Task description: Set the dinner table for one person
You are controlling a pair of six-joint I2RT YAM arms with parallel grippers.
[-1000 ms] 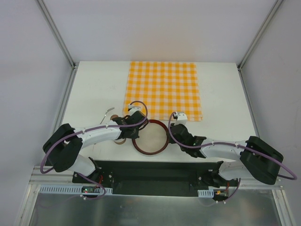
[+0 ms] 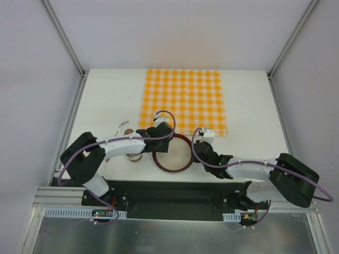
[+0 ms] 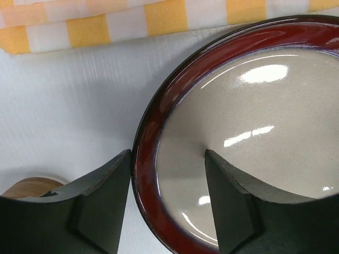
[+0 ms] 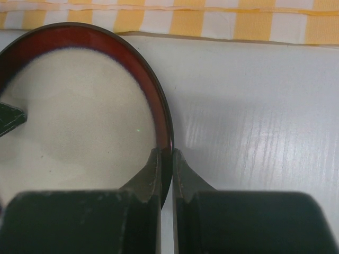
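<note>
A cream plate with a dark red rim lies on the white table, just below the yellow checked placemat. My left gripper is open at the plate's left edge, one finger outside the rim and the other over the cream face. My right gripper is shut on the plate's right rim. In the top view both wrists partly cover the plate's edges.
Left of the plate are a pale cutlery handle and round brown items, partly hidden by the left arm. The table is clear at the back left and back right.
My left gripper has moved right and slightly toward the back over the last second. The plate has shifted slightly to the right, and my right gripper slightly with it.
</note>
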